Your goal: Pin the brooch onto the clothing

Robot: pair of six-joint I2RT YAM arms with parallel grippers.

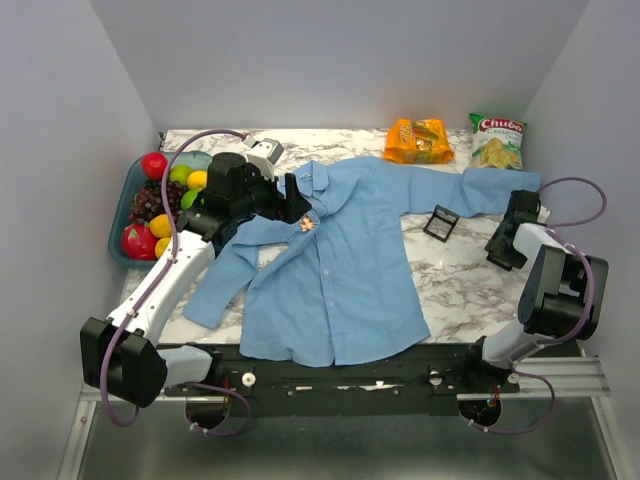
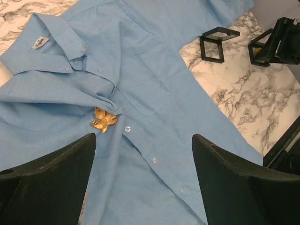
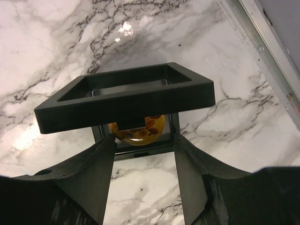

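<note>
A blue long-sleeved shirt (image 1: 360, 260) lies spread on the marble table. On its front, near the folded edge, sits a gold flower-shaped brooch (image 2: 104, 120); whether it is pinned cannot be told. Above the collar area my left gripper hangs open, holding nothing. A round amber brooch (image 3: 149, 136) lies in a black hinged case with a raised frame lid (image 3: 126, 105). My right gripper is right over that case, its open fingers (image 3: 107, 152) on either side of the amber brooch in view. Whether they touch the case is unclear.
Another open black case (image 1: 441, 223) stands between the shirt and the right arm. Chip bags, one orange (image 1: 418, 141) and one green-white (image 1: 497, 142), stand at the back. A fruit basket (image 1: 117, 222) fills the left side. Bare marble (image 1: 460, 290) shows at front right.
</note>
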